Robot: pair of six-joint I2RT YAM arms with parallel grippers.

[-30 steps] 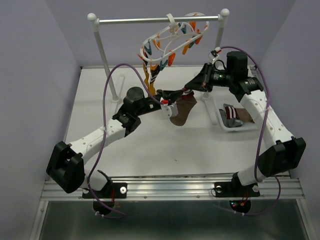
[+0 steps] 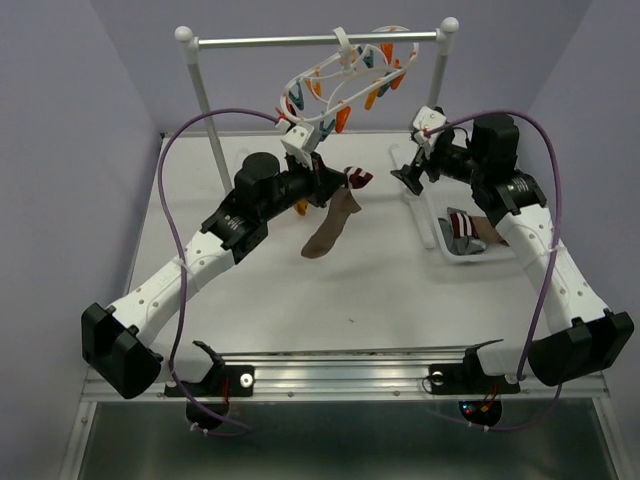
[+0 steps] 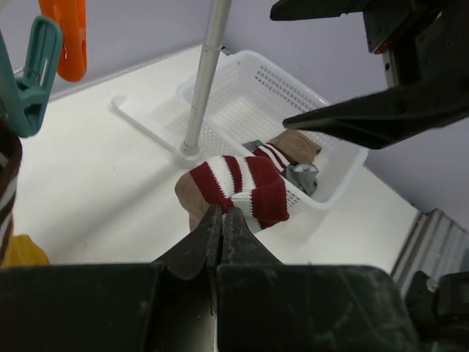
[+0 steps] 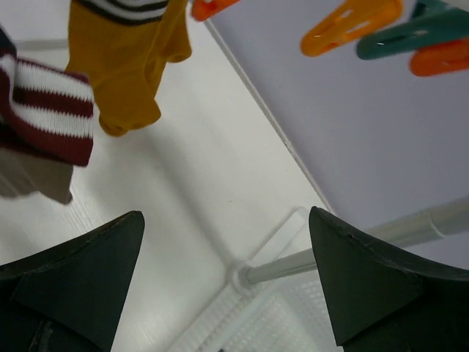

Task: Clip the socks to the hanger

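My left gripper is shut on a brown sock with a maroon-and-white striped cuff, which dangles below it. The hanger with coloured clips hangs from the rail above and to the left of my right gripper. A mustard sock hangs near the left gripper, partly hidden in the top view. My right gripper stands open and empty, to the right of the held sock.
A white basket with grey, striped and brown socks sits at the right. The rack's upright stands beside it. The front of the white table is clear.
My right gripper has let go of the held sock and drawn back to the right. My left gripper, carrying the sock, has turned and shifted slightly, the sock swinging left.
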